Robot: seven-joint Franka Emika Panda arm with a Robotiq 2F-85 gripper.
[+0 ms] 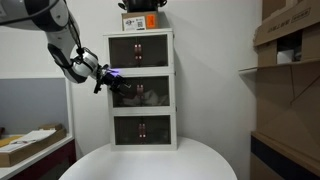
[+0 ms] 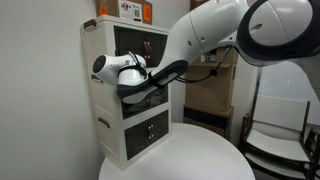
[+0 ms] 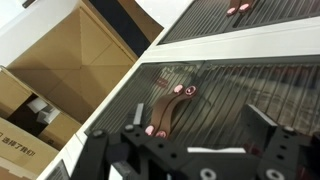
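A white cabinet (image 1: 173,108) with three tiers of dark ribbed doors stands on a round white table. My gripper (image 1: 118,84) is open at the left part of the middle tier, in front of its door. In the wrist view the gripper faces the dark middle door panel (image 3: 235,92), its fingers low in the picture. A pair of brown curved handles (image 3: 172,108) shows nearer the left finger. Nothing is visibly held. Whether a fingertip touches the door cannot be told. Pale contents (image 1: 150,97) show dimly behind the middle doors.
An orange-and-white box (image 1: 139,21) and a black item sit on top of the cabinet. The white table (image 1: 150,165) is bare in front. Cardboard boxes (image 1: 290,70) stand at the right; a side table with an open box (image 1: 30,143) is at the left.
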